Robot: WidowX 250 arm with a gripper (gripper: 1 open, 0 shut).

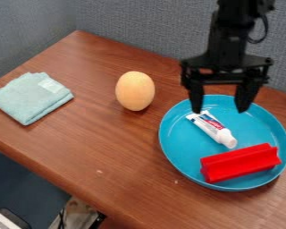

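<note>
My black gripper (pixel 220 97) hangs open above the blue plate (pixel 181 148), over the toothpaste tube (pixel 213 128), with nothing between its two fingers. The white tube lies diagonally on the plate, and a red oblong object (pixel 239 163) lies on the plate's front part. A round tan ball (pixel 135 90) stands on the table left of the plate.
A folded pale teal cloth (pixel 29 97) lies near the left edge of the wooden table (pixel 92 143). A grey padded wall is behind. The middle-left of the table is clear.
</note>
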